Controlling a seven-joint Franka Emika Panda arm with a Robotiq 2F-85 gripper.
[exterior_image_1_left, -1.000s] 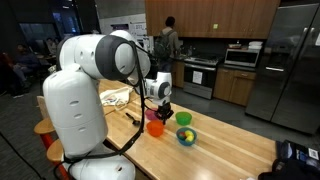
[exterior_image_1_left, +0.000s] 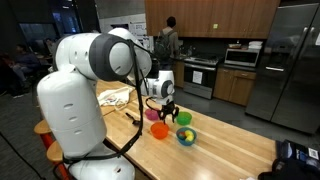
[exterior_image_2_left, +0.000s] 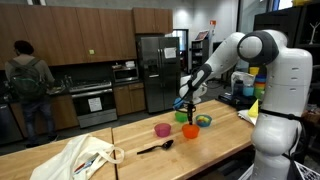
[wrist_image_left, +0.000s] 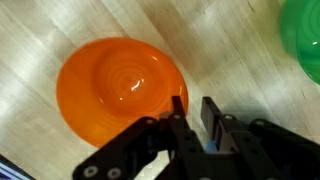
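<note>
An orange bowl (wrist_image_left: 122, 88) fills the left of the wrist view, empty inside. My gripper is at its right rim, with a visible gap between the fingertips. One finger overlaps the inside edge of the bowl, while the other stands just outside it. Whether either finger touches the rim cannot be told. In exterior view 1 the bowl (exterior_image_1_left: 159, 130) is on the table below the gripper (exterior_image_1_left: 168, 109). A green bowl (wrist_image_left: 308, 40) is partly visible at the upper right of the wrist view.
A blue bowl (exterior_image_1_left: 186, 136) with yellow contents stands right of the orange one. A pink bowl (exterior_image_2_left: 163, 130) and a dark utensil (exterior_image_2_left: 155, 148) lie nearby, and a white cloth (exterior_image_2_left: 82, 157) is spread farther off. The table's right part (exterior_image_1_left: 235, 150) is clear.
Over the last second my gripper has shifted slightly to the right in exterior view 1. The orange bowl also appears a little farther right. The other bowls stay put.
</note>
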